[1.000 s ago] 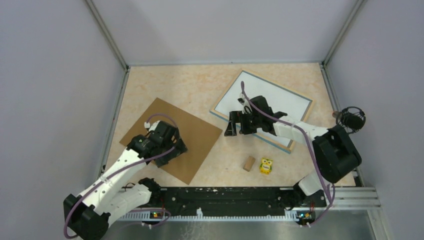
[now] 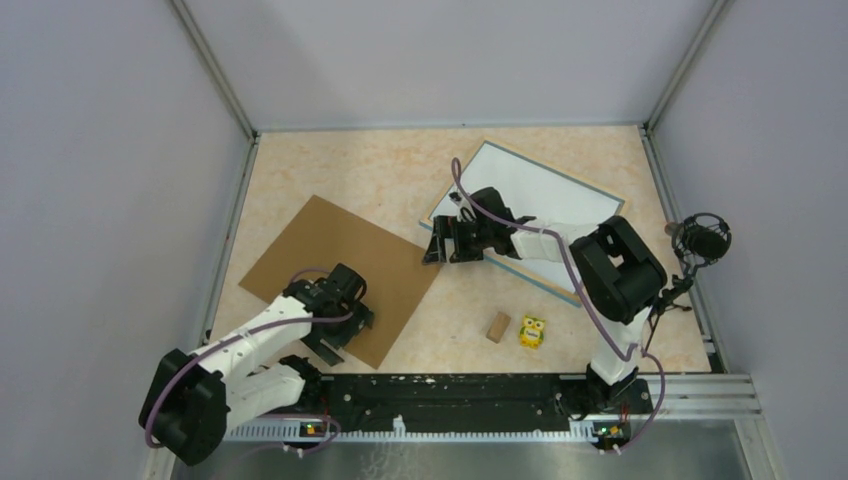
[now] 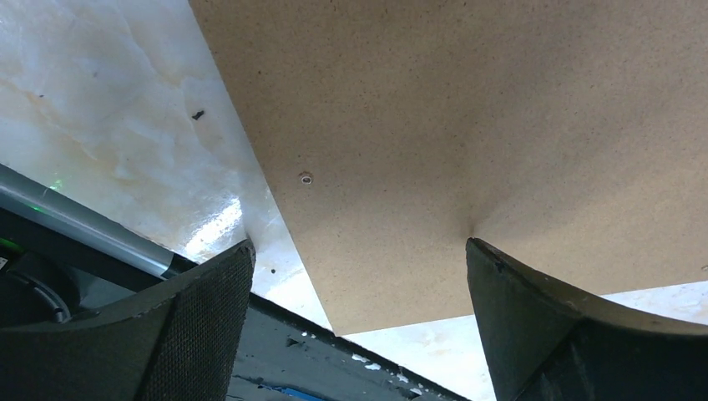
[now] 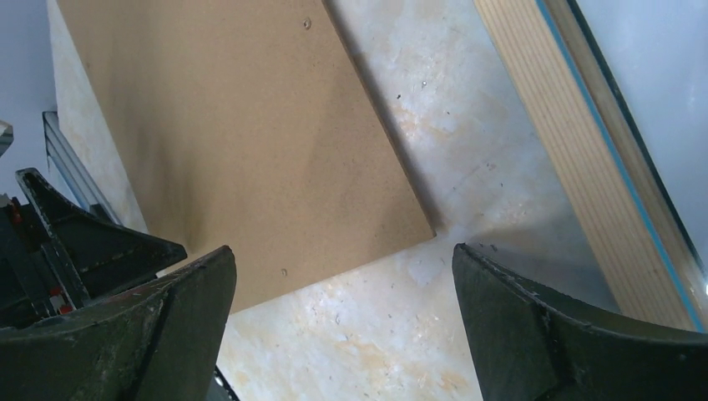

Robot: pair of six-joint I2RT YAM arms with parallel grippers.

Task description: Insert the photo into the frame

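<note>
A large brown board point(image 2: 345, 245) lies flat on the left half of the table. To its right, at the back, rests a wooden picture frame point(image 2: 535, 283) with a white inside, partly covered by the right arm. My left gripper is open over the board's front corner, its fingers point(image 3: 534, 309) wide apart with nothing between them. Near the board's right corner my right gripper stands open too, and its gap is empty; the frame's edge point(image 4: 551, 125) runs just beyond its right finger. No separate photo can be made out.
A small wooden block point(image 2: 498, 327) and a yellow owl-shaped item point(image 2: 532, 332) lie at the front right. A black wire basket point(image 2: 703, 238) stands at the right edge. The back left of the table is bare.
My left gripper has moved toward the front edge and the board's front corner. The right one has shifted left, closer to the board. Board and frame have stayed put.
</note>
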